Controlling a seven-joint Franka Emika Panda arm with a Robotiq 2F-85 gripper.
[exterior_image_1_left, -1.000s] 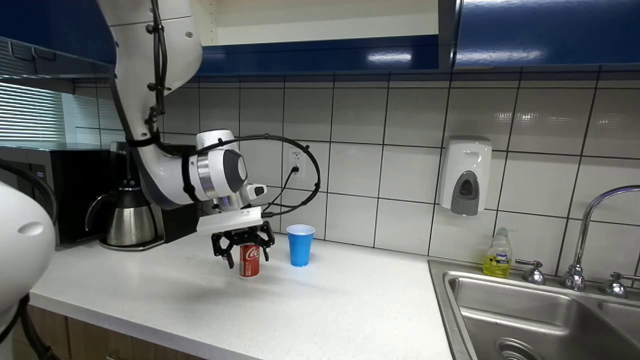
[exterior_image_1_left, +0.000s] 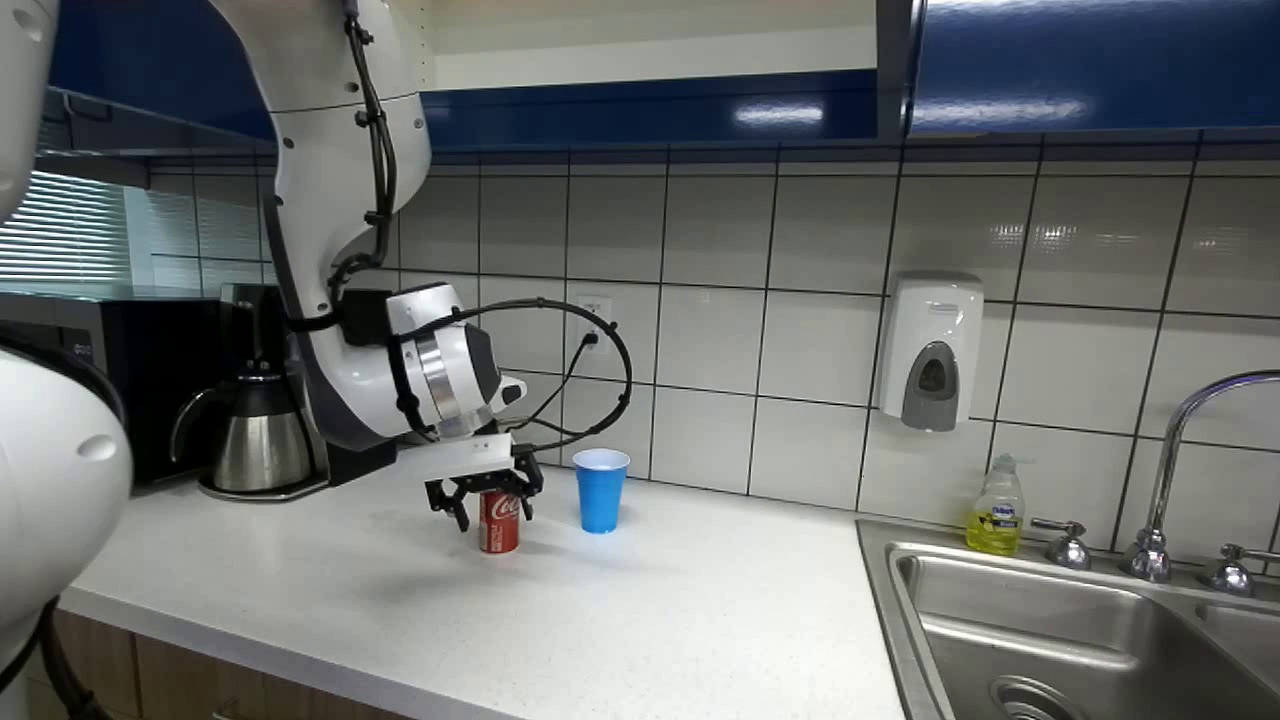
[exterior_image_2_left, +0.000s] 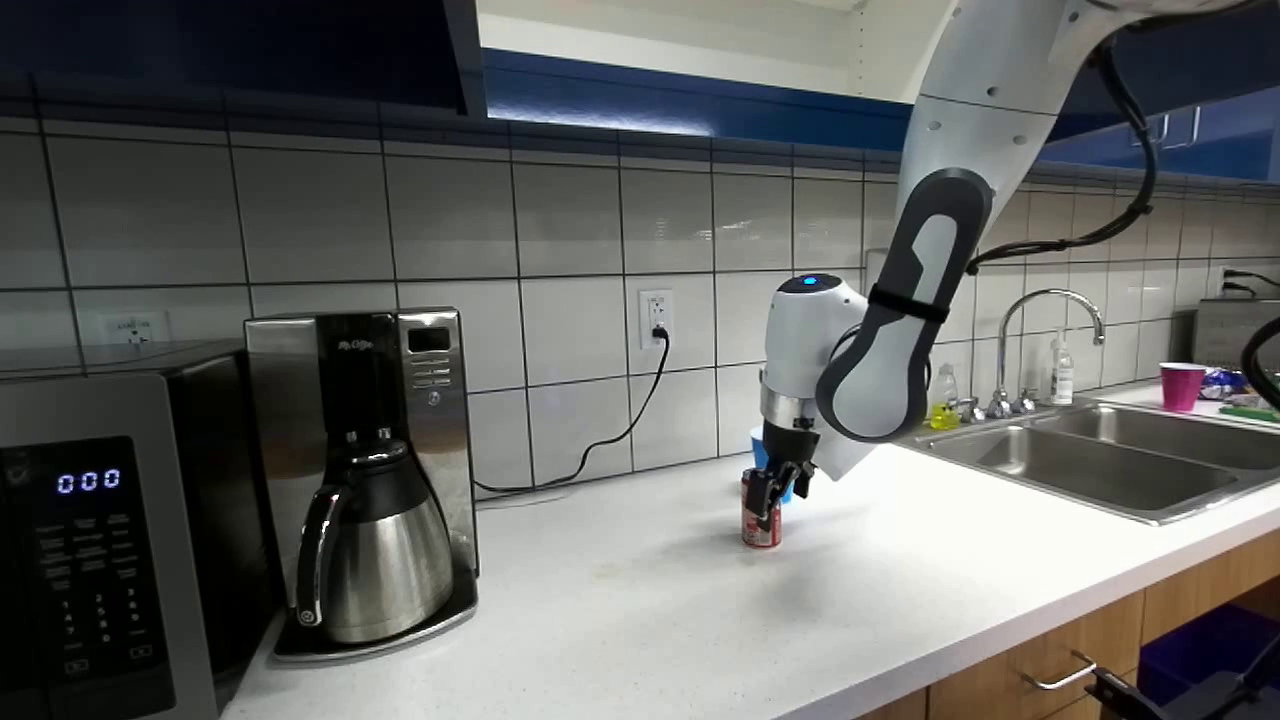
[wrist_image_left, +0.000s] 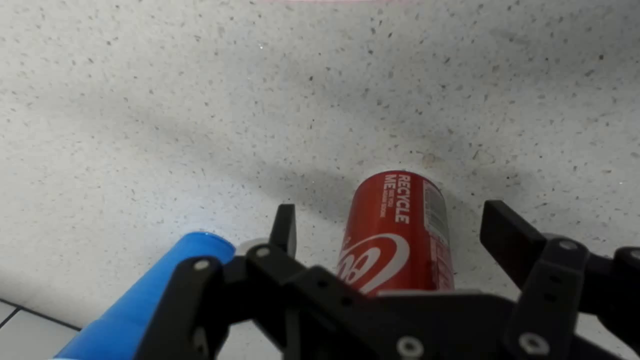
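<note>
A red Coca-Cola can (exterior_image_1_left: 499, 524) stands upright on the white counter, its top hidden by my gripper (exterior_image_1_left: 495, 514) in exterior view 1. The gripper is open, its fingers spread to either side of the can's upper part. In the wrist view the can (wrist_image_left: 396, 234) shows between the two fingertips, with bare counter visible on both sides of it. A blue cup (exterior_image_1_left: 601, 490) stands upright close by, toward the tiled wall. Exterior view 2 shows the can (exterior_image_2_left: 761, 528) partly behind the gripper's fingers.
A coffee maker (exterior_image_2_left: 381, 480) and a microwave (exterior_image_2_left: 90, 540) occupy one end of the counter. At the other end lie the sink (exterior_image_1_left: 1020, 612), faucet (exterior_image_1_left: 1158, 492) and a soap bottle (exterior_image_1_left: 997, 510). The counter between the cup and sink is clear.
The arm and wrist have tilted and shifted slightly, and the gripper has turned a little over the can. The can and cup have not visibly moved.
</note>
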